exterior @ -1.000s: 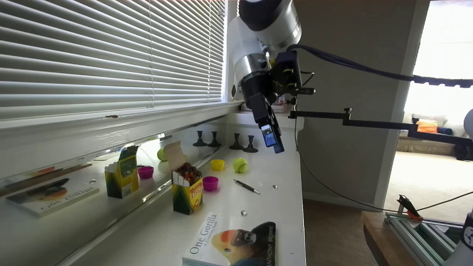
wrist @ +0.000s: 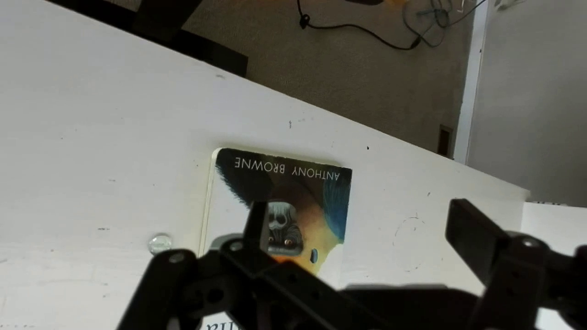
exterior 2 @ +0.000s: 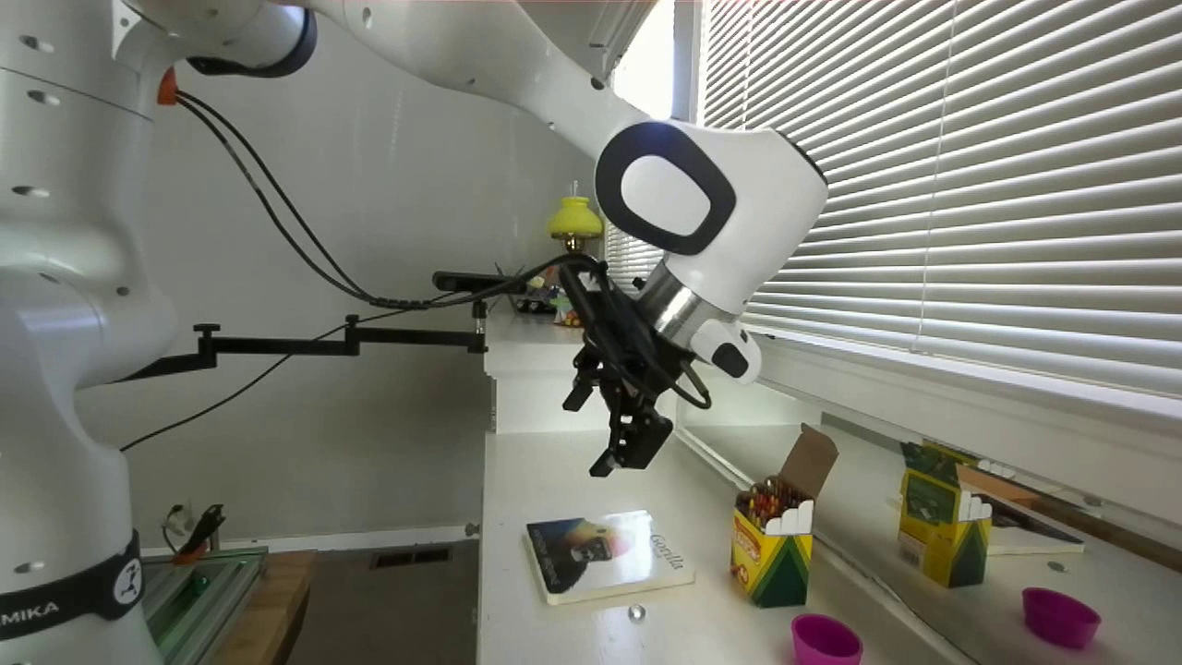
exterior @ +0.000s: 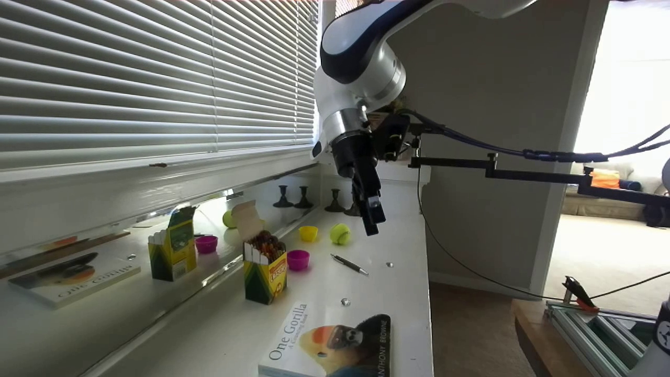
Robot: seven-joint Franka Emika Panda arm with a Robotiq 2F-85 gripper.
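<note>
My gripper hangs in the air above the white counter, its two fingers spread and nothing between them. In the wrist view the open gripper has the One Gorilla book below, partly covered by the left finger. That book lies flat at the near end of the counter in exterior view 1. A yellow-green crayon box, lid up and full of crayons, stands by the mirrored back strip. Beyond it are a magenta cup, a yellow cup, a tennis ball and a pen.
Clear glass gems lie loose on the counter. Dark candlesticks stand at the far end. Window blinds rise along one side; on the other, the counter edge drops to the floor.
My arm has come lower and a little to the left in exterior view 1, and the gripper has tilted more downward. The objects on the counter have stayed in place.
</note>
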